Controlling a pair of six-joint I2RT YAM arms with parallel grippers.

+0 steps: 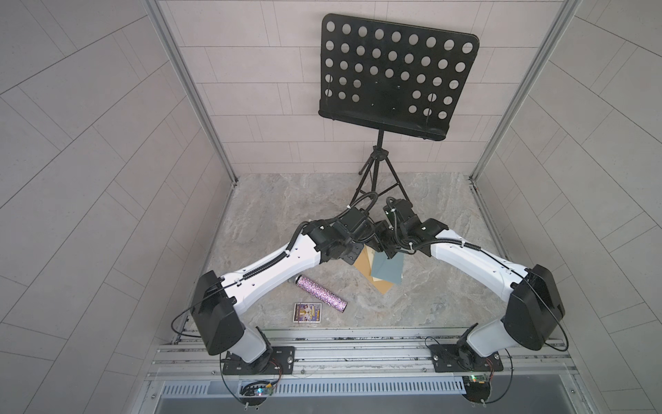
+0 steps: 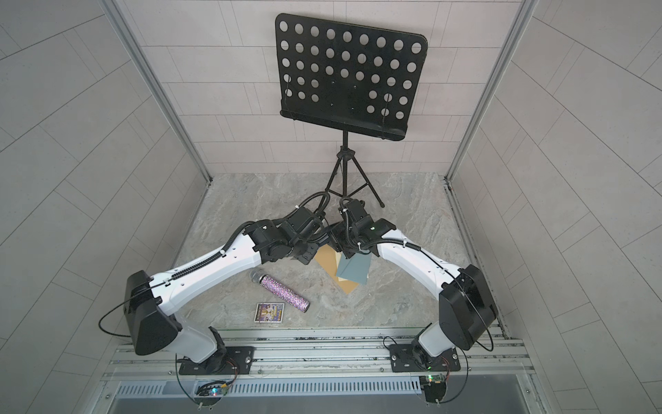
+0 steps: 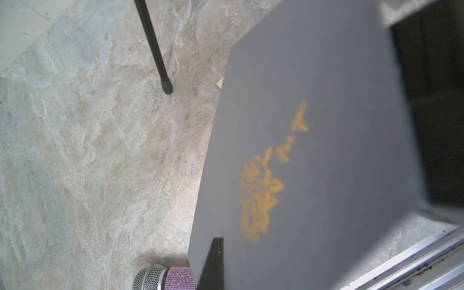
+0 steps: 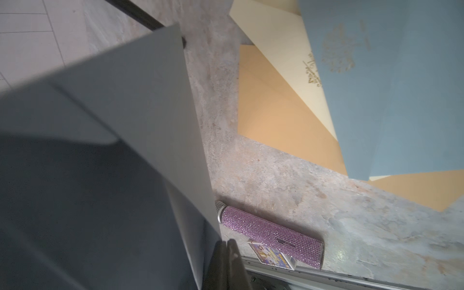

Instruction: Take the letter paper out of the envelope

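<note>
A grey-blue envelope [image 3: 314, 145] with gold print fills much of the left wrist view, raised off the floor. My left gripper is shut on it: one finger shows in front and the envelope hides the other. In the right wrist view, a pale grey sheet or flap [image 4: 149, 106] and a dark shaded surface [image 4: 87, 207] take up the left side. My right gripper is shut, its fingertips right at the lower corner of that pale piece. Whether the corner is pinched is not clear. The letter paper cannot be told apart surely.
Below lie an orange envelope [image 4: 280, 116], a cream one [image 4: 275, 33] and a blue one [image 4: 415, 96], overlapping. A glittery pink microphone [image 1: 321, 293] and a small card box [image 1: 307, 312] lie at the front left. A black music stand [image 1: 386, 76] rises behind.
</note>
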